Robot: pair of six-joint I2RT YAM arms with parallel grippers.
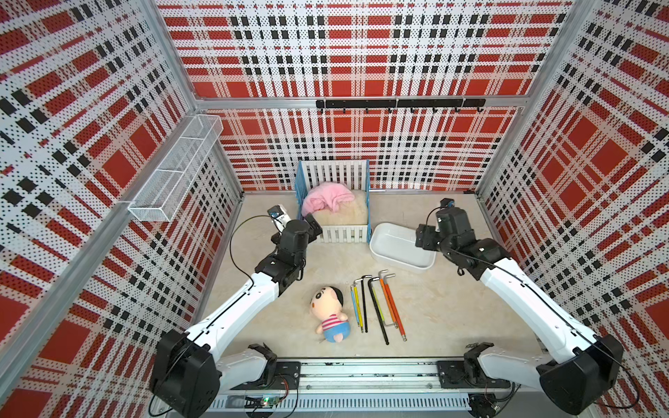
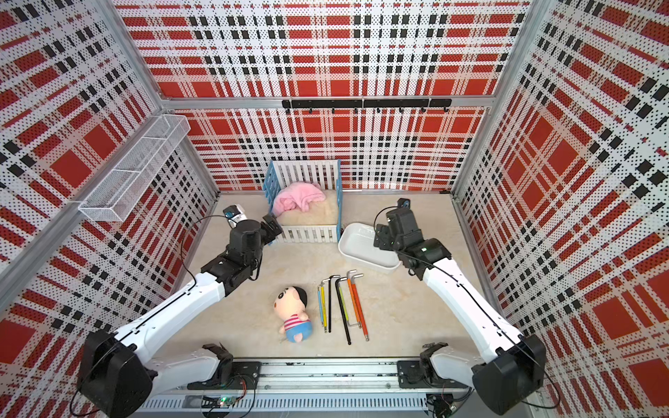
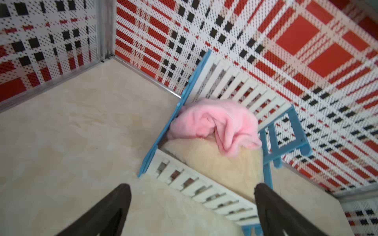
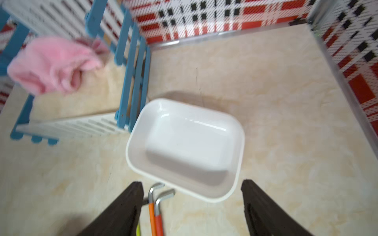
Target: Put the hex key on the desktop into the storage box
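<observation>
Several hex keys, orange [image 1: 391,306], black [image 1: 376,310], yellow and blue, lie side by side on the desktop, right of a doll. The white storage box [image 1: 390,244] sits behind them; in the right wrist view it [image 4: 185,149] is empty. My right gripper [image 1: 426,235] hangs over the box's right part; in the right wrist view its fingers stand apart with the ends of the orange hex keys seen between them. My left gripper [image 1: 306,228] is open before the crib, its fingertips wide apart in the left wrist view.
A blue-and-white crib [image 1: 334,233] with pink plush stands at the back beside the box. The doll [image 1: 331,313] lies front left. A wire basket [image 1: 174,170] hangs on the left wall. The desktop's right side is clear.
</observation>
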